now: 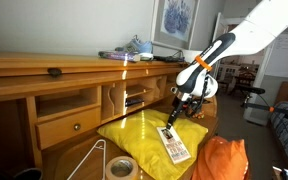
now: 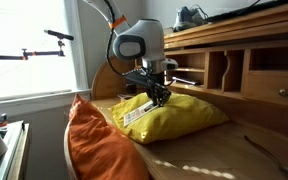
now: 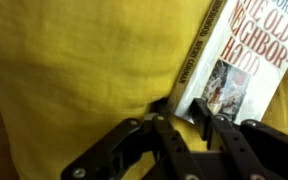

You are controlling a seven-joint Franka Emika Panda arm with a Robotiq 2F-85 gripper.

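Observation:
A book [image 1: 174,146] with a white cover lies on the yellow cushion [image 1: 130,132]. Its red title, dark picture and pale spine show in the wrist view, where the book [image 3: 246,62] fills the upper right. Pointing down, my gripper is at the spine's lower corner. Its fingers stand apart, one on either side of that corner, and the fingertips are dark and blurred. How firmly they touch the book cannot be told. From the other side, the gripper [image 2: 162,100] is seen low over the cushion, beside the book [image 2: 138,112].
A roll of tape [image 1: 122,168] and a white hooked rod [image 1: 90,157] lie on the wooden desk to the left. An orange cloth or bag [image 1: 221,160] is at the front right. Drawers and cubbyholes [image 1: 66,128] run along the back.

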